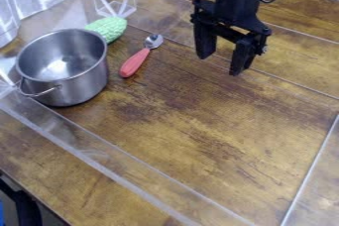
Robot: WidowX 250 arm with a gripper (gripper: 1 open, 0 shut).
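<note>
A black robot gripper (pixel 228 42) reaches down from the top centre of the camera view, hovering above the wooden table (pixel 199 141). Its two fingers appear spread apart, with nothing visible between them. To its left lie a red-handled spoon or utensil (pixel 135 61) with a metal head, a green corn-like object (pixel 107 29) and a steel pot (pixel 62 64) with wire handles.
Clear plastic edging runs along the left side, around the pot and green object. The middle, right and front of the table are bare. A dark edge lies along the back right.
</note>
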